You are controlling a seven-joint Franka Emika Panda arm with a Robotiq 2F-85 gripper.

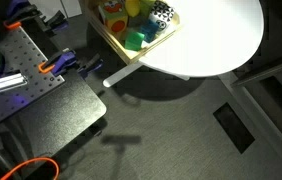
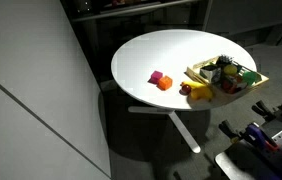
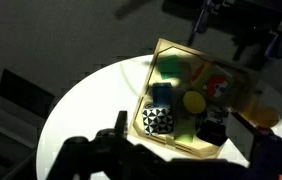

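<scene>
Seen from above in the wrist view, a shallow wooden tray (image 3: 139, 100) holds several small items. Among them are a green block (image 3: 168, 66), a blue block (image 3: 161, 93), a black-and-white patterned block (image 3: 158, 120), a round yellow object (image 3: 194, 102) and a red item (image 3: 218, 82). My gripper is open above the tray, its dark fingers wide apart with nothing held between them. The exterior views do not show the gripper clearly. A purple cube (image 2: 156, 76) and an orange cube (image 2: 165, 84) lie outside the tray, near yellow pieces (image 2: 198, 91).
The white round table (image 2: 141, 50) bears the tray near its edge, with bare surface across much of the rest. Dark floor (image 1: 171, 125) lies beyond the table. Part of the robot's mounting stand (image 1: 56, 110) is close to the tray side.
</scene>
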